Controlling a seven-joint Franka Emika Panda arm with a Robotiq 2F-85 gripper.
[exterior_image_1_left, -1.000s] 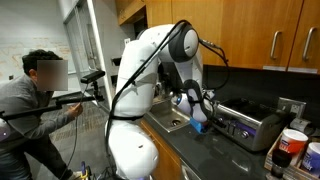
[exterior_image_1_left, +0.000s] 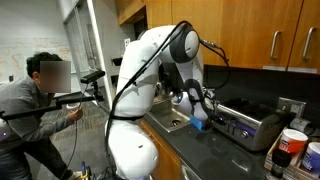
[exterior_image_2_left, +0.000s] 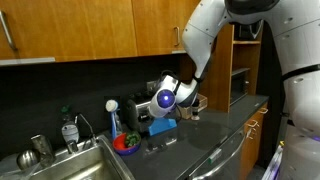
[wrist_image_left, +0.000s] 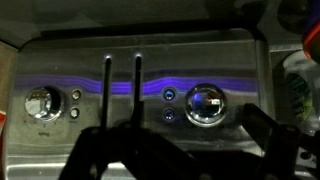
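A silver toaster (exterior_image_1_left: 247, 128) stands against the back wall, its front panel filling most of the wrist view. On that panel are a knob at the left (wrist_image_left: 43, 103), a larger shiny knob at the right (wrist_image_left: 206, 104), two vertical slots and small buttons (wrist_image_left: 169, 95). My gripper is open in front of the panel. Its dark fingers (wrist_image_left: 262, 125) spread to either side of the right knob, with nothing held between them. Whether the fingertips touch the panel cannot be told. In the second exterior view the arm partly covers the toaster.
The sink (exterior_image_2_left: 75, 165) lies left of the arm in the second exterior view, with a red bowl (exterior_image_2_left: 127, 142) between sink and toaster. Cups (exterior_image_1_left: 290, 143) stand at the right in the first exterior view. The dark counter (exterior_image_1_left: 205, 155) in front is mostly clear.
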